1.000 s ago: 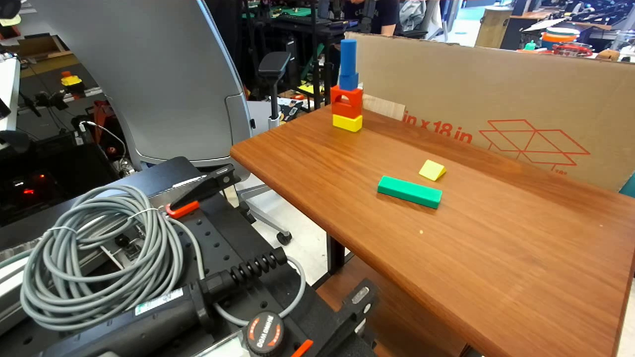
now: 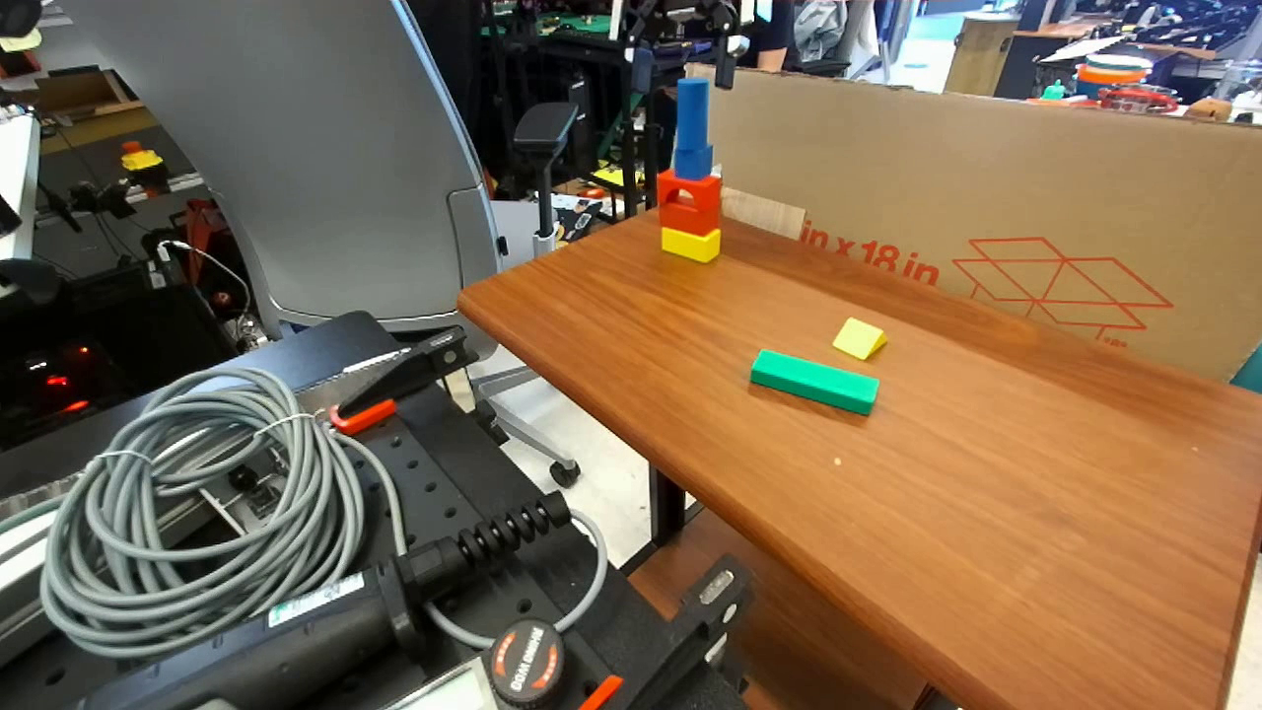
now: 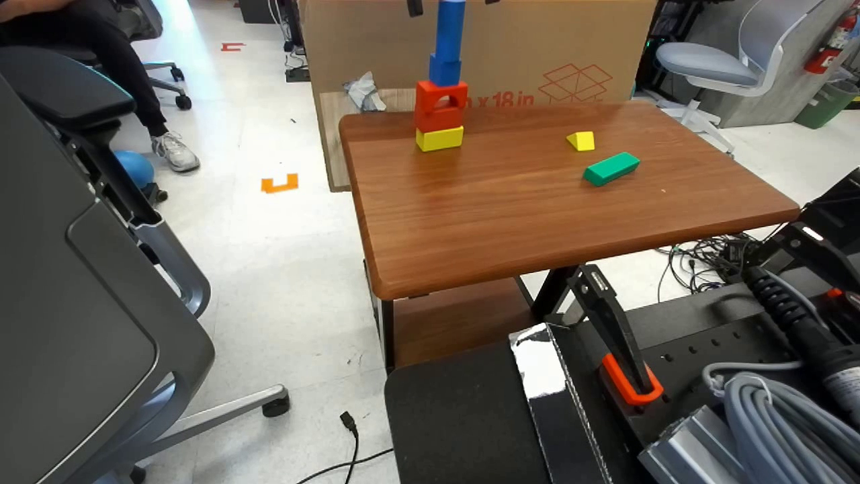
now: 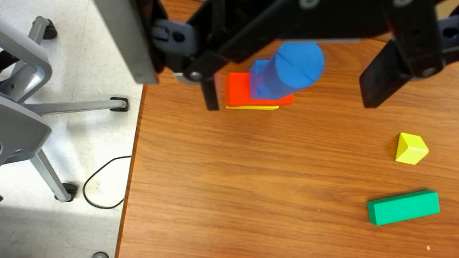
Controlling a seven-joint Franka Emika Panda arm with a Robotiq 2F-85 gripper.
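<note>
A block tower stands near the table's far left corner in exterior view 1. From the bottom it has a yellow block (image 2: pixel 691 244), a red arched piece (image 2: pixel 689 218), a smaller blue block (image 2: pixel 693 162) and an upright blue cylinder (image 2: pixel 692 113). My gripper is open, its fingers (image 4: pixel 382 79) wide apart on either side of the cylinder in the wrist view. Nothing is gripped. Only the fingertips show at the top edge of exterior view 2, around the height of the cylinder's upper part.
A yellow wedge (image 2: pixel 860 338) and a long green block (image 2: pixel 813 381) lie apart from the tower on the wooden table (image 2: pixel 1006 509). Behind the table rises a cardboard wall (image 2: pixel 946 166). Much of the tabletop is bare.
My gripper has come into exterior view 1 from above, around the tower's top. The tower, wedge and green block have not moved.
</note>
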